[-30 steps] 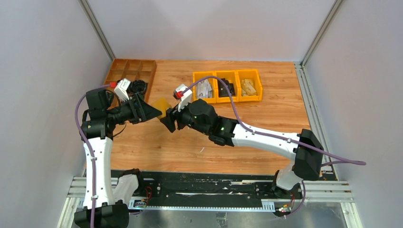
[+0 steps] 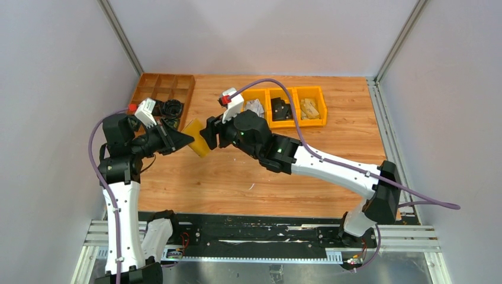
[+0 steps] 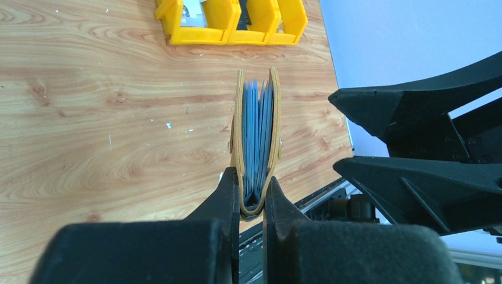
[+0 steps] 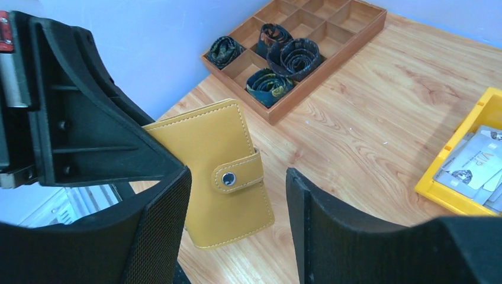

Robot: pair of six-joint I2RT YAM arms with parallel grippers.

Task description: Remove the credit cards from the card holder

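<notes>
A tan card holder point(image 2: 197, 138) is held in the air, with my left gripper point(image 2: 190, 141) shut on its spine edge. In the left wrist view the holder point(image 3: 276, 127) stands edge-on, its covers spread a little around several blue leaves point(image 3: 257, 133). The right wrist view shows its snap strap point(image 4: 238, 173) lying against the cover. My right gripper is part open, with fingers apart and the holder seen beyond the gap. In the left wrist view the right gripper is to the right of the holder, not touching it. No cards show outside the holder near the grippers.
A yellow three-part bin point(image 2: 296, 124) stands at the back, with cards point(image 4: 476, 163) in its left compartment. A brown divided wooden tray point(image 4: 337, 56) with rolled dark cloths point(image 4: 299, 58) is at the back left. The middle and right of the table are clear.
My left gripper has drawn slightly left with the holder, and more of the holder shows. The right gripper has turned a little, and its fingers stand apart from the holder.
</notes>
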